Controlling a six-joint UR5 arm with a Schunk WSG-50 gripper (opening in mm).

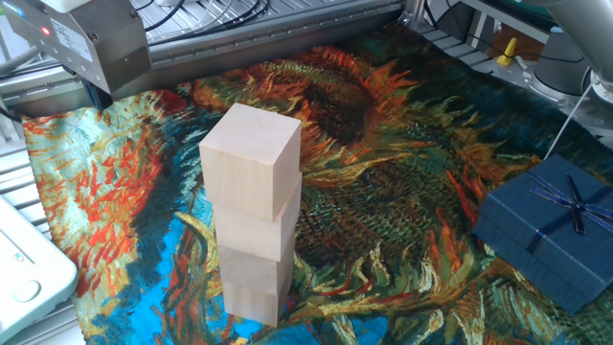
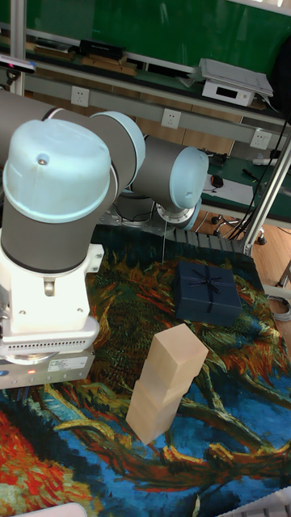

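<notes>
A tower of several pale wooden blocks (image 1: pixel 254 192) stands on the patterned cloth left of centre in exterior view 2. Its top block is slightly offset from those below, and nothing is touching it. The same wooden tower (image 2: pixel 163 388) appears right of the arm in exterior view 3. My gripper (image 1: pixel 96 94) is at the upper left, clear of the blocks; only its grey body and a bit of dark finger show. In exterior view 3 the gripper (image 2: pixel 43 392) sits low at the left edge. How its fingers stand is hidden.
A dark blue gift box (image 1: pixel 551 235) with a ribbon lies at the right on the cloth (image 1: pixel 383 192). A white device (image 1: pixel 29 273) is at the left edge. Metal rails (image 1: pixel 239 53) and cables run along the back. Open cloth lies between tower and box.
</notes>
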